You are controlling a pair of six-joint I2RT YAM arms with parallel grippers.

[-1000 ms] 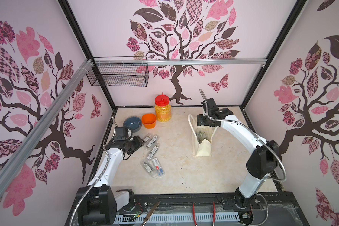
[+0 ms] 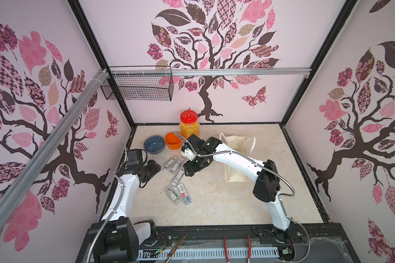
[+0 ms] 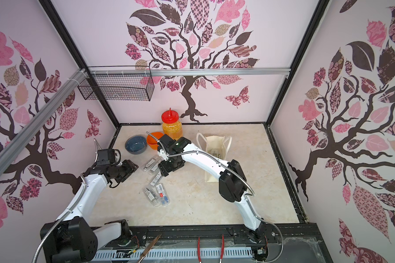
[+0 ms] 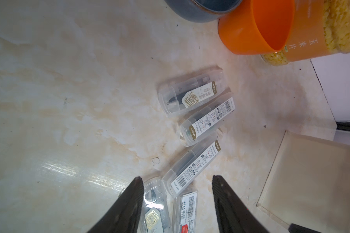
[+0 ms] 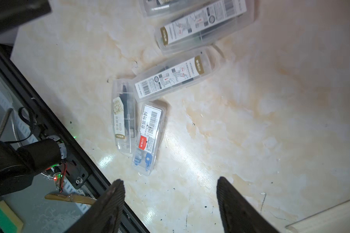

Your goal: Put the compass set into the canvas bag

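Note:
Several clear plastic compass cases lie on the table's left-middle, among them a blue-tinted one [image 5: 148,137] beside a clear case [image 4: 194,165]. The cream canvas bag [image 3: 212,175] stands right of centre with cases inside, partly behind my right arm. My right gripper is open and empty, over the table just right of the loose cases. My left gripper stands at the left of the cases, its fingers apart with nothing held between them.
A blue bowl [image 2: 154,143], an orange container [image 4: 241,31] and a red-lidded jar [image 2: 189,129] stand at the back left. The front centre and right of the table are clear. A wire basket [image 2: 136,85] hangs above.
My right gripper has swung from over the bag leftwards and down toward the loose cases. My left arm has shifted slightly at the left.

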